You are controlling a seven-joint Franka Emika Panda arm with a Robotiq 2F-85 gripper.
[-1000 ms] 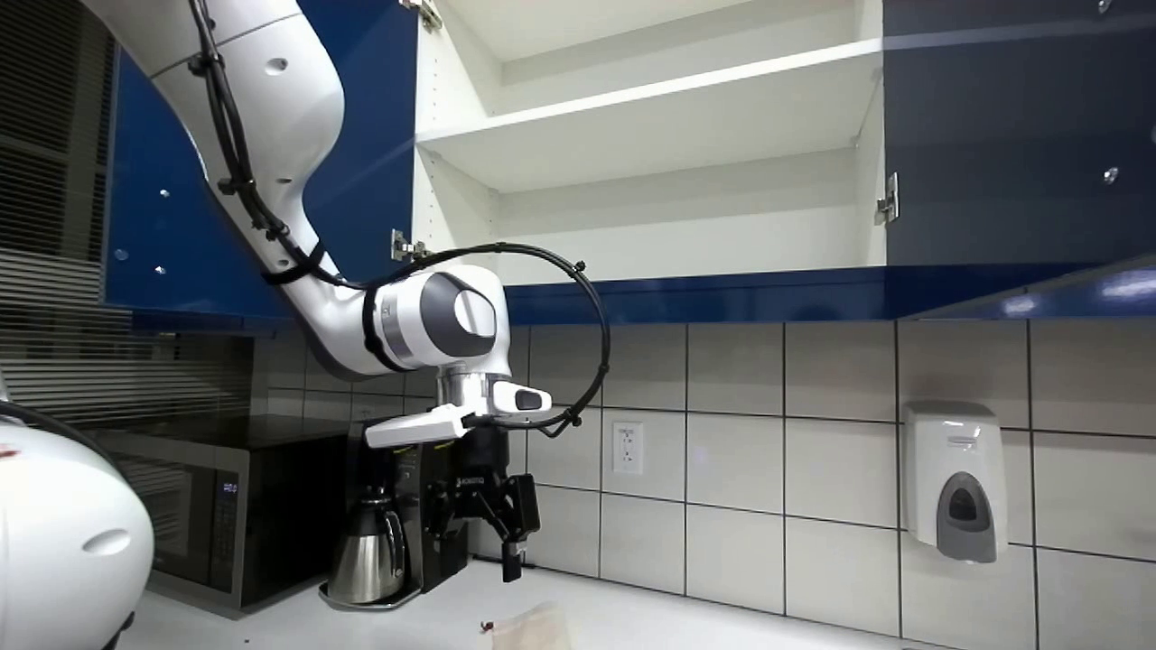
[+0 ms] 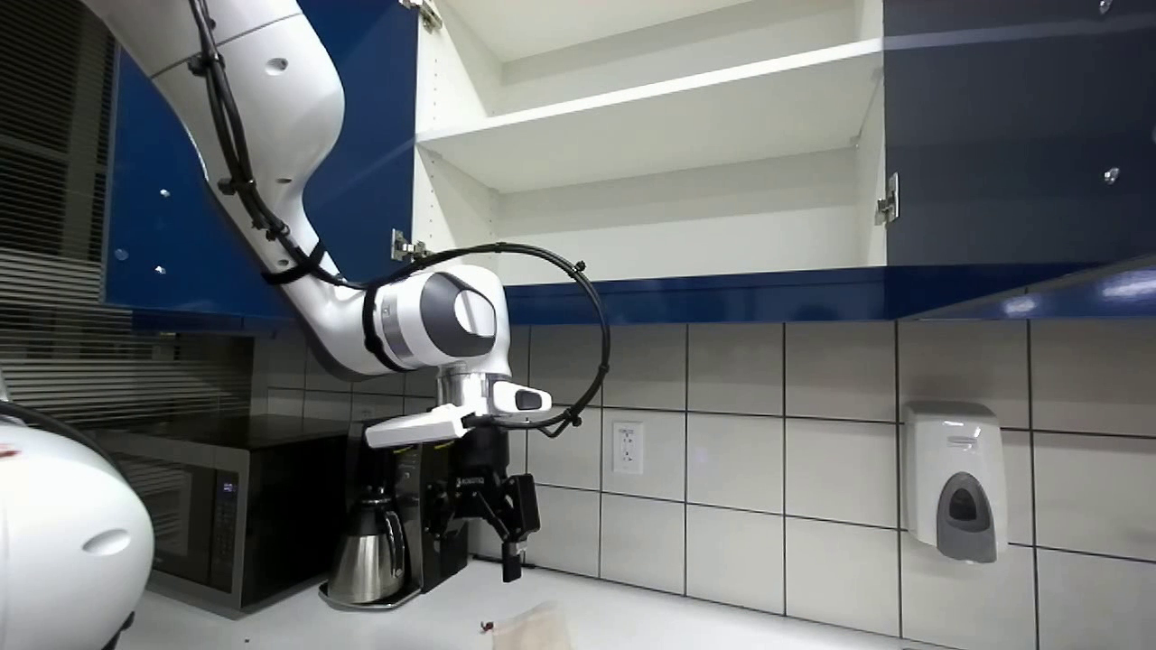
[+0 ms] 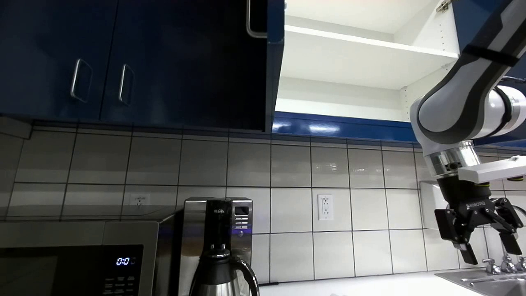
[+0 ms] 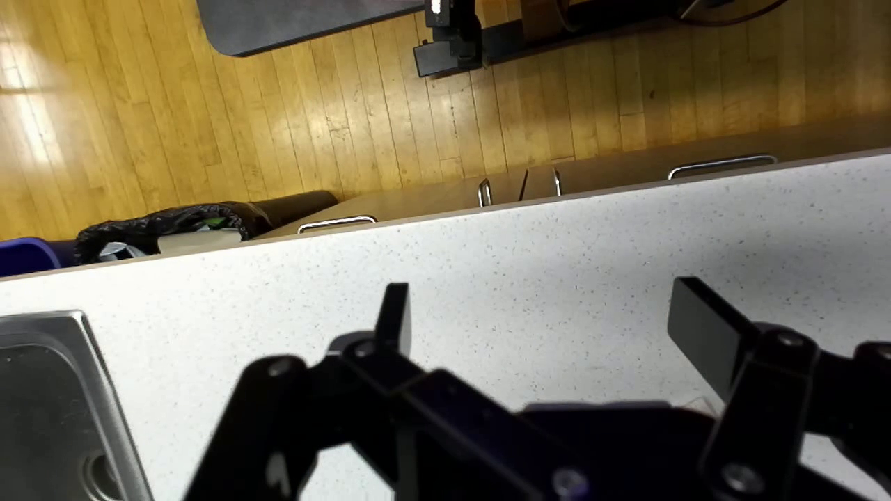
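My gripper hangs above the white counter (image 4: pixel 518 250), its two black fingers wide apart and nothing between them. From the second exterior view, the same open gripper (image 3: pixel 493 254) is at the right, pointing down, near the sink. A beige, flat-looking item (image 2: pixel 533 628) lies on the counter at the bottom edge of the first exterior view, a small dark bit beside it; I cannot tell what it is. In the wrist view a pale corner of something (image 4: pixel 699 406) shows, mostly hidden behind the gripper's linkage.
A coffee maker with a steel carafe (image 2: pixel 368 558) and a microwave (image 2: pixel 200 520) stand at the left. Overhead is an open, empty cabinet (image 2: pixel 672 217). A sink (image 4: pixel 108 401) is cut into the counter. The soap dispenser (image 2: pixel 955 477) hangs on the tiled wall.
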